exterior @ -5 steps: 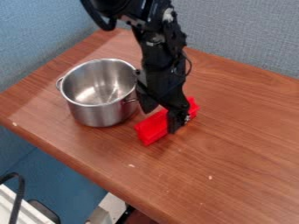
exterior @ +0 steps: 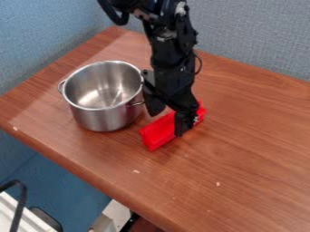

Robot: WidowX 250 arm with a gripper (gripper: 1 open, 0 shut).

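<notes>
A red block (exterior: 158, 134) lies lengthwise on the wooden table, just right of a steel pot (exterior: 101, 95). The black gripper (exterior: 169, 111) is down over the block with its fingers open, one near the pot's side and the other at the block's far part. The gripper hides part of the block, and whether the fingers touch it I cannot tell.
The wooden table (exterior: 242, 172) is clear to the right and front. Its left edge drops to a blue floor, where black cables and pale items show at the lower left. A grey-blue padded wall stands behind.
The gripper has shifted very slightly over the block compared with a second ago. The pot stays where it was.
</notes>
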